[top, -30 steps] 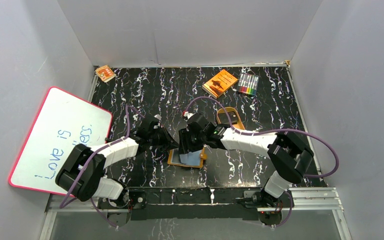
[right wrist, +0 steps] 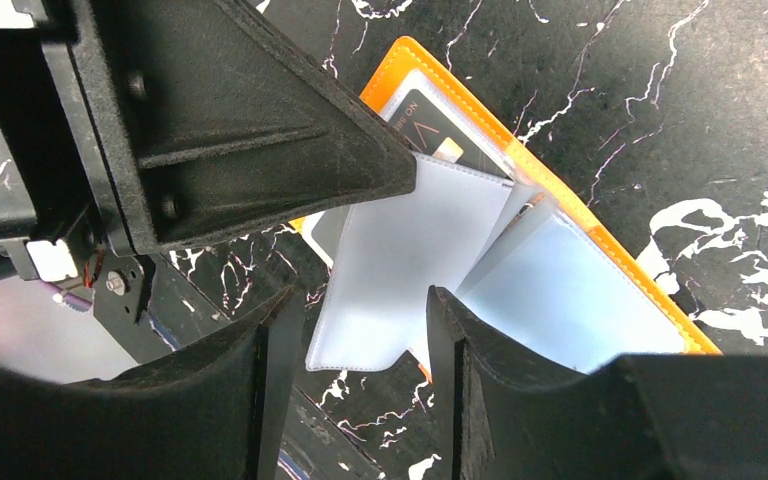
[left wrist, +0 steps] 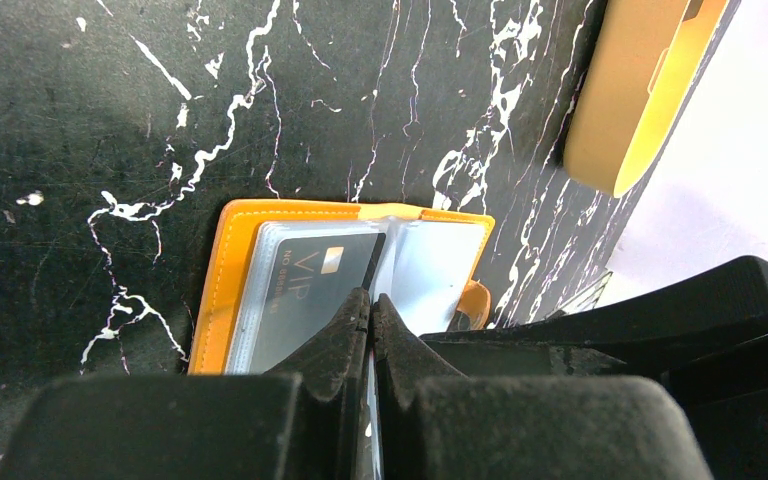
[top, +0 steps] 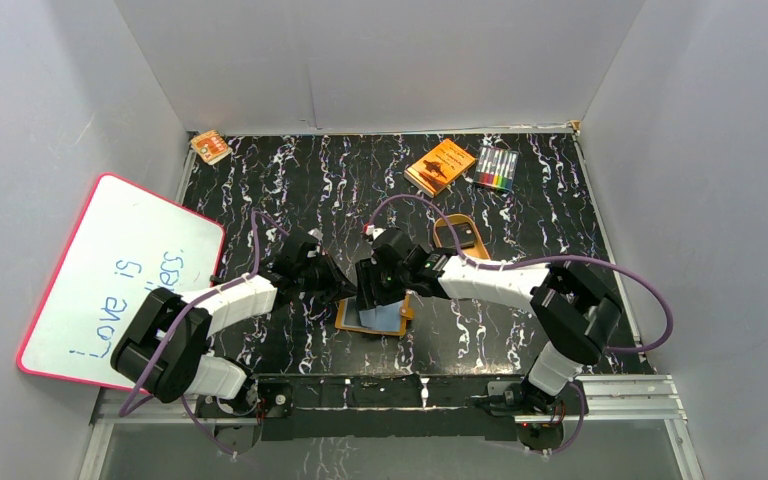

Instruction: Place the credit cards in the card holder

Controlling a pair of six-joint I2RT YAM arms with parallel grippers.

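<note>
The orange card holder (top: 373, 332) lies spread on the table's front middle, its clear sleeves showing. Under one sleeve is a dark VIP card (left wrist: 305, 285). My left gripper is shut with its tips at the holder's middle, beside that card; whether sleeve film is pinched there cannot be made out. A translucent sleeve flap (right wrist: 410, 260) stands raised in the right wrist view, touching or close to the left fingertip. Over this flap, my right gripper has its fingers apart. An orange tray (top: 481, 249) holds a dark card (top: 457, 236), to the right behind the holder.
At the back are an orange book (top: 441, 166) and a case of colored markers (top: 496, 168). A small orange booklet (top: 210, 147) sits in the back left corner. The whiteboard (top: 110, 290) leans at the left. The table's middle back is clear.
My right gripper has shifted slightly to the left over the holder. The left arm and the holder look still.
</note>
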